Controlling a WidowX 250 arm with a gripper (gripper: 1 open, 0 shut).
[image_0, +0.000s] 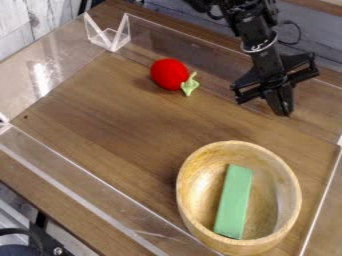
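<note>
My black gripper (275, 88) hangs low over the wooden table at the upper right, its fingers pointing down; whether they are apart or together is hard to make out. To its left lies a red round object (168, 73) with a pale green piece (190, 86) at its lower right, clear of the gripper. A cream bowl (201, 190) at the lower right holds a green block (233, 201).
A clear wire or plastic rack (108, 33) stands at the upper left. The middle and left of the wooden table (107, 125) are bare. A wall and rail edge run along the back and left.
</note>
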